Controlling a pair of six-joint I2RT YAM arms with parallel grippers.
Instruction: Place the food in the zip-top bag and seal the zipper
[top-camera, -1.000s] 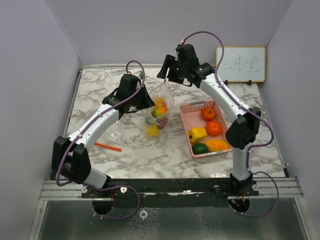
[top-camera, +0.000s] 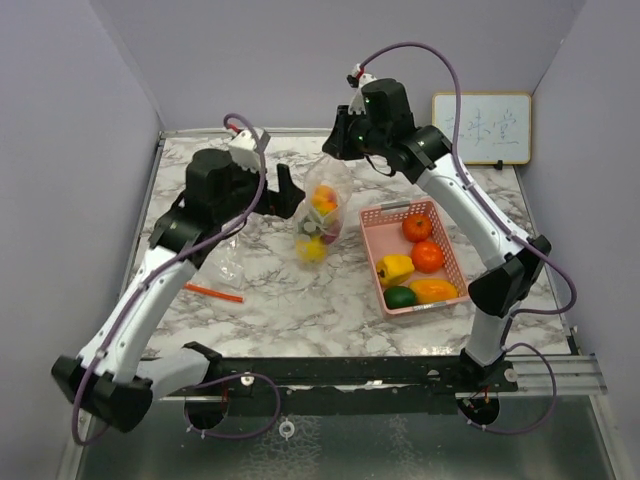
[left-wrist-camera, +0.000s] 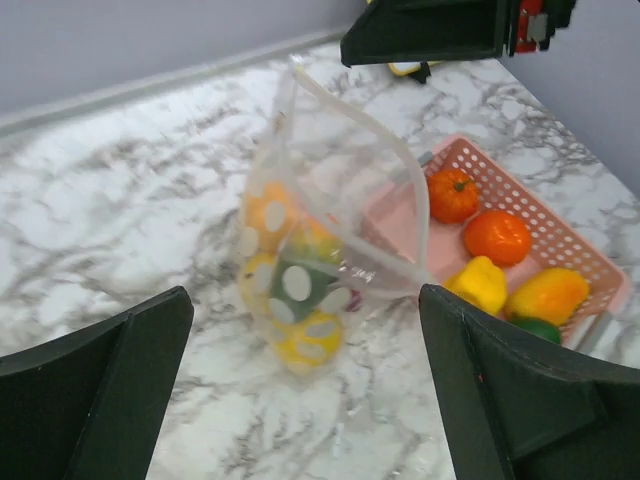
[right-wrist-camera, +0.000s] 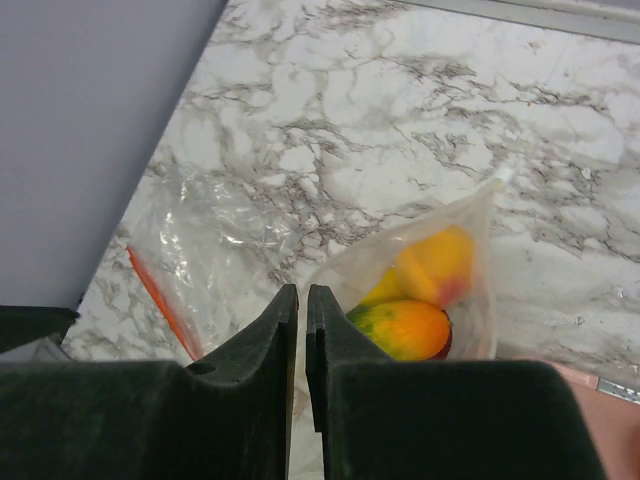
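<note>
A clear zip bag (top-camera: 320, 225) holding toy fruit and vegetables stands mid-table, its mouth open in the left wrist view (left-wrist-camera: 330, 250). Above its back edge my right gripper (top-camera: 338, 148) is shut on the bag's rim; in the right wrist view the fingers meet over the near side of the bag (right-wrist-camera: 440, 265). My left gripper (top-camera: 283, 200) is at the bag's left, its fingers apart with nothing visible between them in the left wrist view.
A pink basket (top-camera: 380, 300) with tomatoes, peppers and a green item sits right of the bag. Another empty bag (top-camera: 222, 270) with an orange zipper lies at left. A whiteboard (top-camera: 480, 125) is at back right.
Both arms look raised, nearer the top camera. My left gripper has opened and backed slightly left from the bag's edge; the right gripper, open a second ago, has shut at the rim.
</note>
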